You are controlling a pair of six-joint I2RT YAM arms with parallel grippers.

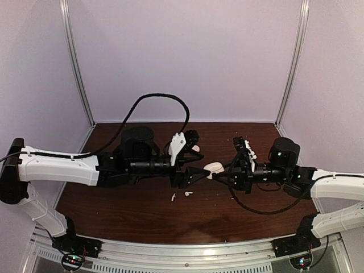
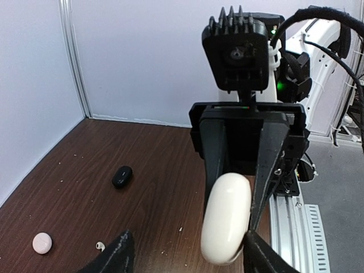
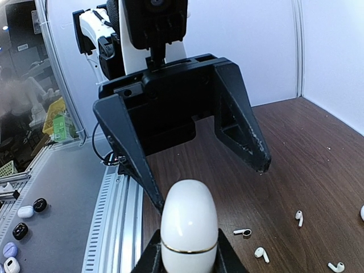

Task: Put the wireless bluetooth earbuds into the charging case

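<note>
A white charging case with a thin gold seam, its lid shut, is held up above the table by my right gripper. In the left wrist view the case stands between the tips of that gripper. My left gripper is part open beside the case, nothing gripped; one of its fingers comes close to the case's side, and whether it touches I cannot tell. White earbuds lie loose on the table: one near the case in the right wrist view, another farther back, with others around.
On the dark table a black case and a pale pink round case lie apart. The front metal rail borders the table. The two arms nearly meet over the middle.
</note>
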